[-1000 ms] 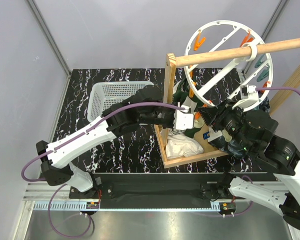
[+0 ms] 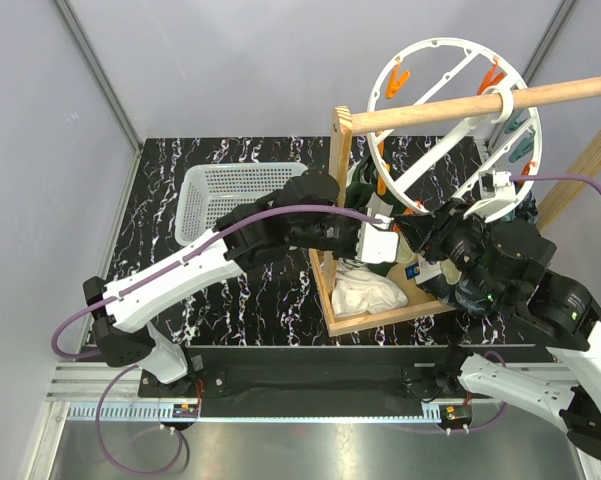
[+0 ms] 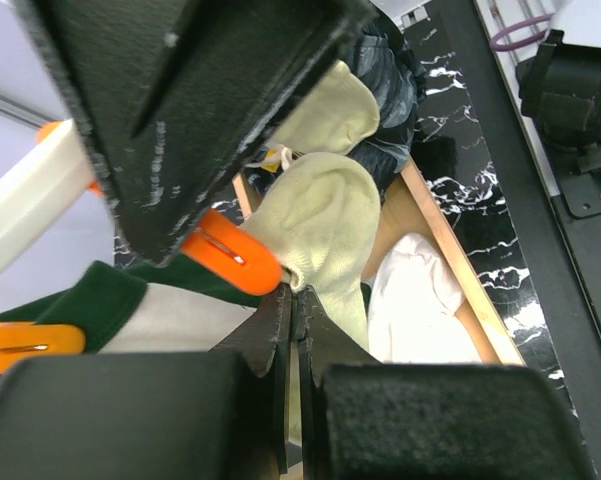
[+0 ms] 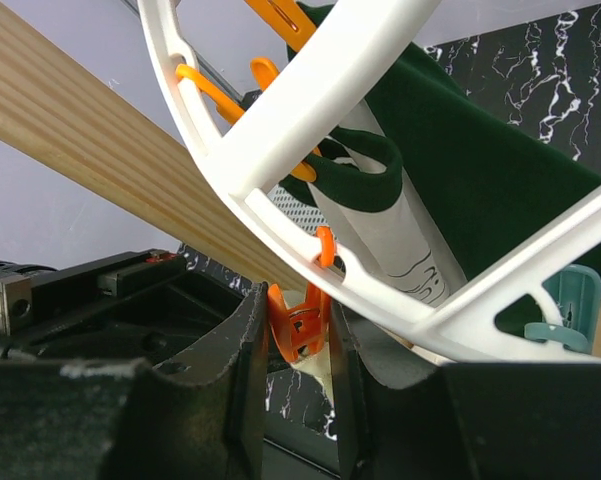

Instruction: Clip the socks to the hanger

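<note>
The white round hanger [image 2: 385, 160] hangs from a wooden bar, with orange clips around its rim. My right gripper is shut on the handles of an orange-red clip [image 4: 310, 330] at the rim. Just below that clip, my left gripper is shut, and a cream sock [image 3: 325, 215] gathers at its fingertips and hangs down. The sock's edge is close to the clip's jaws; whether it lies between them cannot be told. Beside it, a green-and-white sock [image 4: 365, 185] hangs in another orange clip [image 3: 30, 338].
Under the hanger stands a wooden base [image 2: 380, 318] with a white cloth [image 2: 365, 290] on it. A white basket [image 2: 192, 205] is at the back left. The wooden bar [image 2: 430, 112] and its post run close to both arms.
My left gripper has moved slightly right, toward the clip held by the right gripper. The right arm has barely shifted.
</note>
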